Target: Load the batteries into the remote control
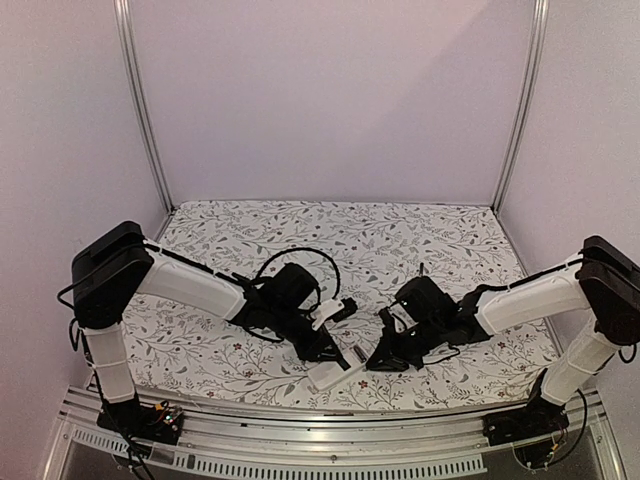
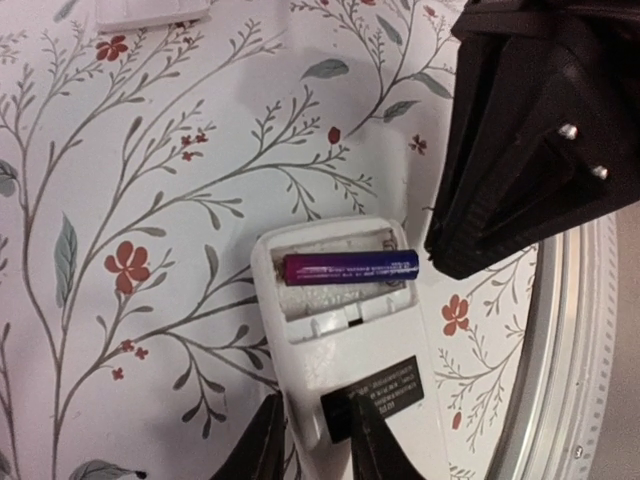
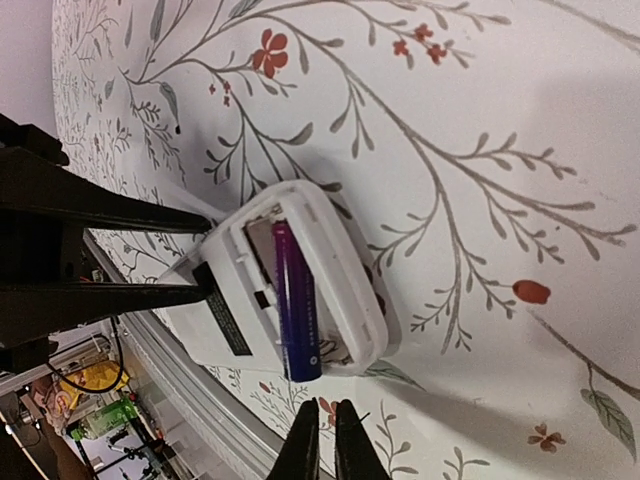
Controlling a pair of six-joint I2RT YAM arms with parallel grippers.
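The white remote control (image 2: 345,350) lies back up near the front of the table, its battery compartment uncovered. One purple-blue battery (image 3: 292,290) is across the compartment; its blue end looks raised over the wall, and an empty strip shows beside it. My left gripper is shut on the remote's body, a finger on either side. Just off the compartment end is my right gripper, its fingertips slightly parted with nothing between them and apart from the battery's blue end. In the top view, the battery (image 1: 361,353) is a small dark bar.
A white flat object (image 2: 150,10) lies at the upper left of the left wrist view. A small dark stick-like shape (image 1: 421,269) stands out behind the right arm. The metal rail (image 1: 330,425) runs close in front of the remote. Farther back, the patterned table is clear.
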